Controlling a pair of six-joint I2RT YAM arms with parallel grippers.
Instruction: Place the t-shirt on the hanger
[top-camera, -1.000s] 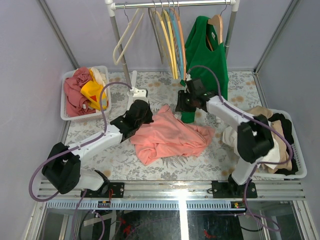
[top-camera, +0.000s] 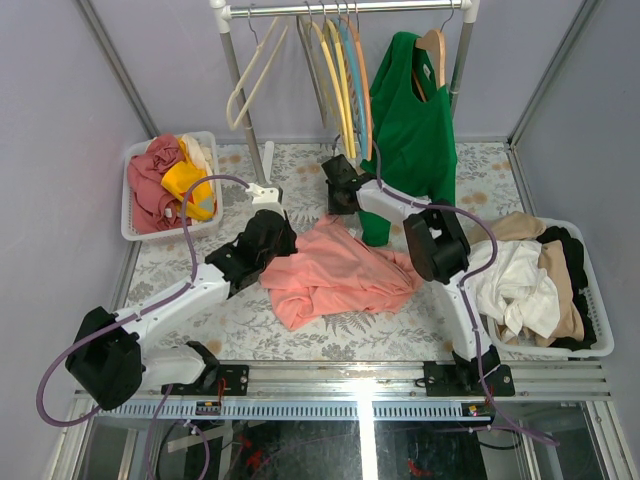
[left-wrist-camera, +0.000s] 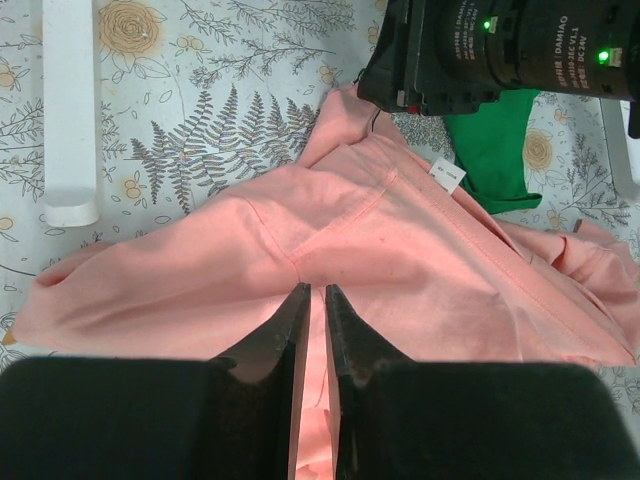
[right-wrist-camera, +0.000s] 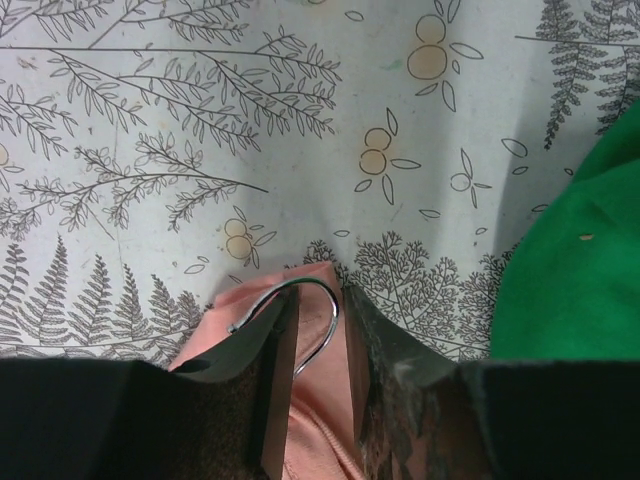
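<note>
The salmon-pink t-shirt (top-camera: 340, 275) lies spread and creased on the table; its label (left-wrist-camera: 448, 174) shows in the left wrist view. A metal hanger hook (right-wrist-camera: 335, 308) sticks up from the shirt's far tip, its curve looping across one finger of my right gripper. That gripper is part open, with pink cloth visible beyond the gap. My left gripper hovers over the shirt's left part, its fingers only slightly apart and no cloth seen pinched between them. The rest of the hanger is hidden by the shirt.
Several hangers (top-camera: 343, 90) and a green garment (top-camera: 405, 130) hang from the rail (top-camera: 390, 7) at the back. Baskets of clothes stand at left (top-camera: 147, 237) and right (top-camera: 602, 340). Bare table lies between the left basket and the shirt.
My right gripper has moved left, from beside the green garment to the shirt's far tip. My left gripper has shifted slightly left. The shirt looks unmoved.
</note>
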